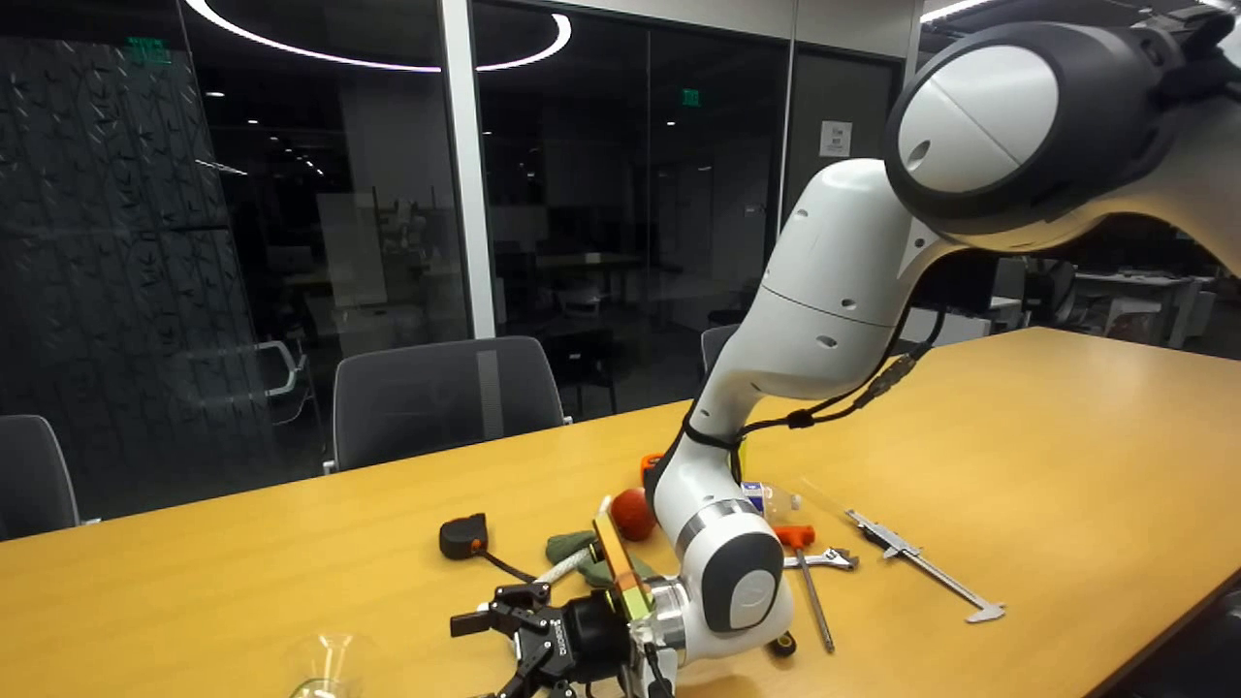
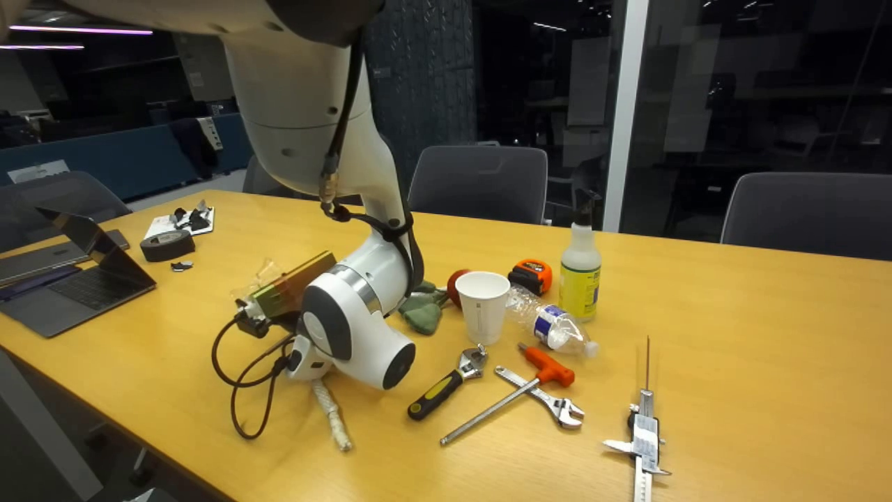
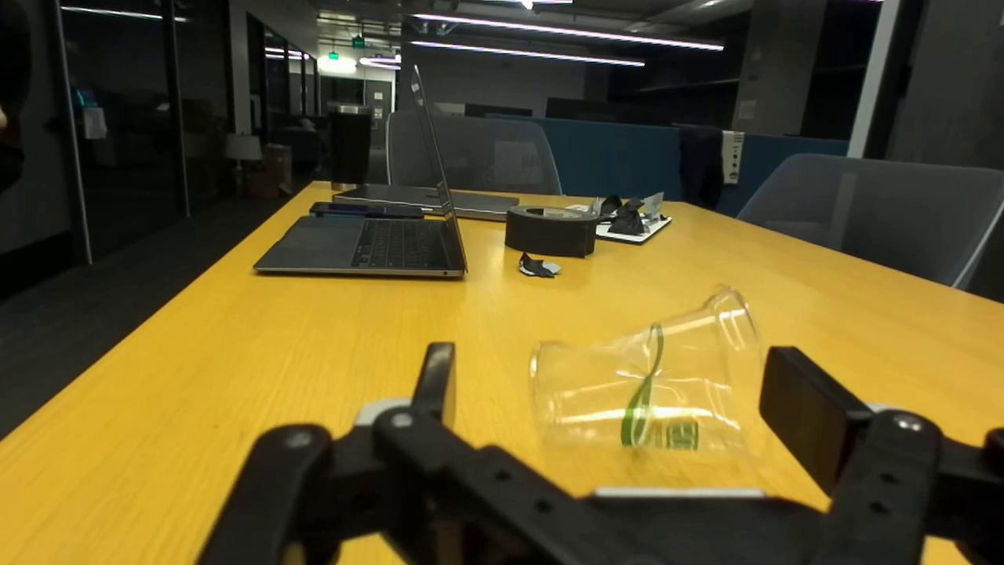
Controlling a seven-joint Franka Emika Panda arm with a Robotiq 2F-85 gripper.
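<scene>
A clear plastic cup (image 3: pixel 649 391) with a green print lies on its side on the table in the wrist view, its wider end tilted up to the right. My gripper is open, one finger on each side of the cup as seen there. From exterior view 1, the cup (image 1: pixel 326 673) sits at the bottom edge, partly cut off, with a gap between it and the fingers (image 1: pixel 471 623). Nothing is held. In exterior view 2 the arm hides the gripper and part of the cup.
Behind the cup stand an open laptop (image 3: pixel 405 243) and a roll of black tape (image 3: pixel 551 231). Near the arm are a white cup (image 2: pixel 482 309), a plastic bottle (image 2: pixel 548 322), a spray bottle (image 2: pixel 580 276), wrenches and a caliper (image 2: pixel 644 439). A black tape measure (image 1: pixel 462 536) lies beyond my gripper.
</scene>
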